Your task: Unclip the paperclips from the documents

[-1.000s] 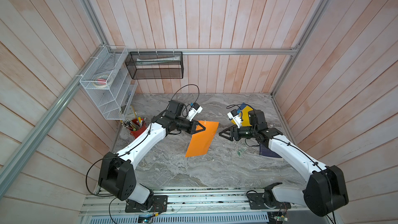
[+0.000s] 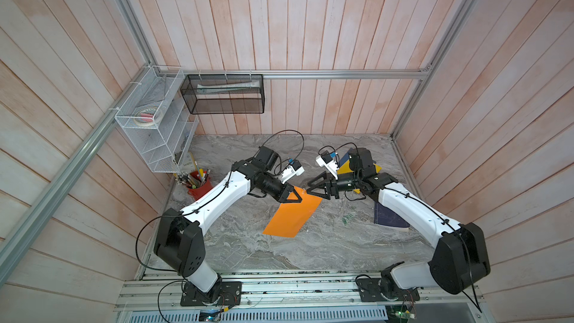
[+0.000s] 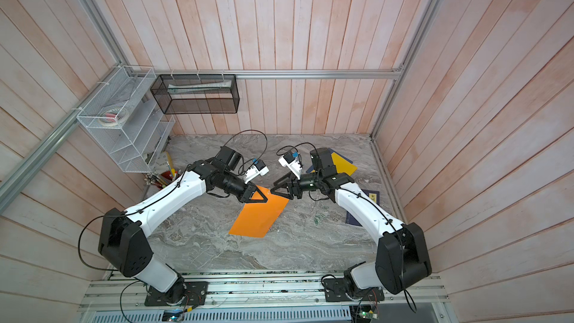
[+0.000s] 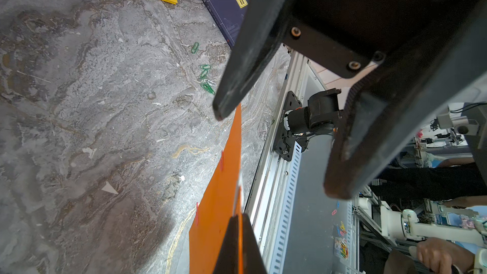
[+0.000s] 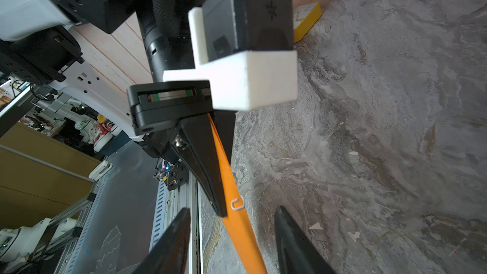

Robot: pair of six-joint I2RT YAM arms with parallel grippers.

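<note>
An orange document point(image 2: 291, 218) hangs from my left gripper point(image 2: 298, 196), which is shut on its upper part. Seen edge-on in the right wrist view, the orange sheet point(image 5: 245, 241) carries a white paperclip point(image 5: 237, 203) close to the left fingertips. Two small reddish clips show along its edge in the left wrist view, one higher clip point(image 4: 221, 160) and one lower clip point(image 4: 197, 212). My right gripper is part open, its fingers point(image 5: 175, 241) to either side of the document's edge, not closed on it.
Loose green and white paperclips point(image 4: 205, 74) lie on the grey marble table point(image 4: 126, 137). A yellow document point(image 3: 340, 165) and a dark blue book point(image 2: 389, 216) are at the right. A red pen cup point(image 2: 201, 187) stands at the left. The front middle is clear.
My left gripper has shifted right and slightly toward the front with the orange document. The right gripper has moved left, closing the gap to the document's edge.
</note>
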